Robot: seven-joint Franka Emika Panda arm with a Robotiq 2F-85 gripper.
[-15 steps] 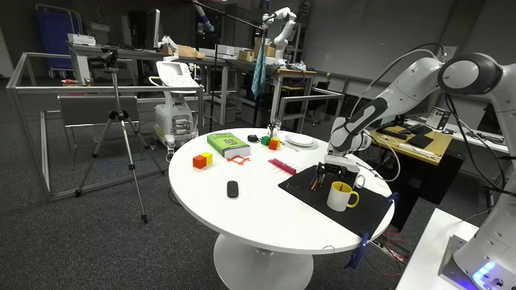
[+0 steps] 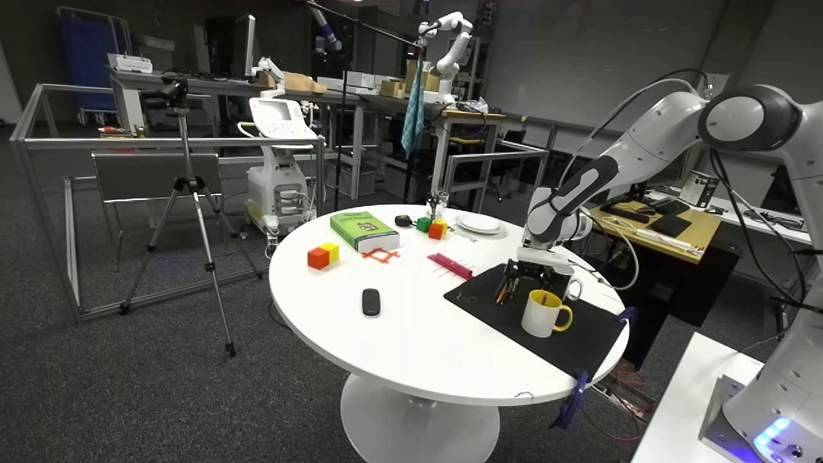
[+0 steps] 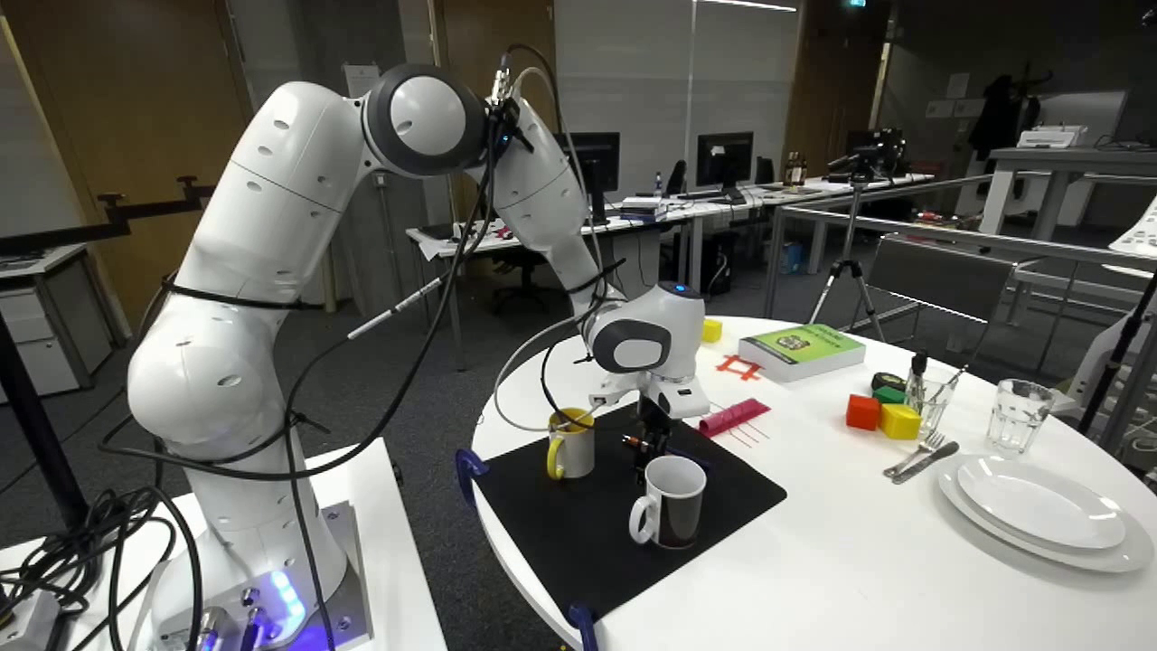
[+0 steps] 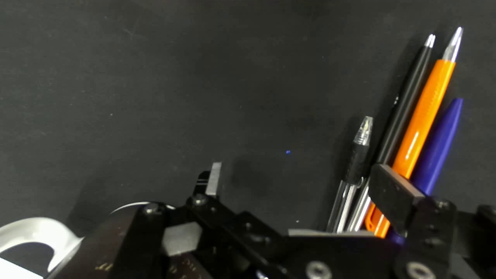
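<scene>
In the wrist view my gripper is open low over the black mat, its fingers wide apart. Several pens lie on the mat by the right finger: a clear one with a black grip, a black pen, an orange pen and a blue pen. That finger covers part of them. The clear pen's grip shows on the inner side of it, not grasped. A white mug with a dark side stands close beside the gripper. The white mug with yellow inside holds a dark stick-like item.
Blue clamps grip the mat at the table edge. Past the mat lie a pink-red rolled piece, a green book, coloured cubes, glasses and stacked plates. Around the black case the table is clear.
</scene>
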